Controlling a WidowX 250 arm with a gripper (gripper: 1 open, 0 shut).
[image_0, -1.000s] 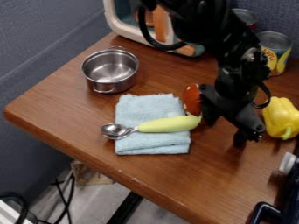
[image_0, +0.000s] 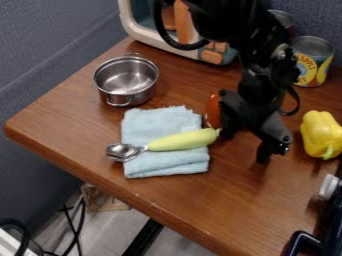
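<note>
The black gripper (image_0: 263, 140) hangs low over the table, right of a folded light blue cloth (image_0: 162, 168). An orange object (image_0: 214, 108), partly hidden, is just behind and left of it. A spoon with a pale yellow-green handle (image_0: 181, 141) lies across the cloth, its metal head to the left. Whether the fingers are open or shut is unclear in the dark shapes.
A steel pot (image_0: 124, 76) stands at the back left. A yellow pepper (image_0: 322, 136) sits to the right, cans (image_0: 310, 62) and a toy microwave (image_0: 140, 14) at the back. A black device (image_0: 314, 235) lies at the front right.
The gripper and arm have shifted slightly upward and back in the view, a little to the left. The cloth, spoon and orange object have slid a little to the left; the other objects on the table look unchanged.
</note>
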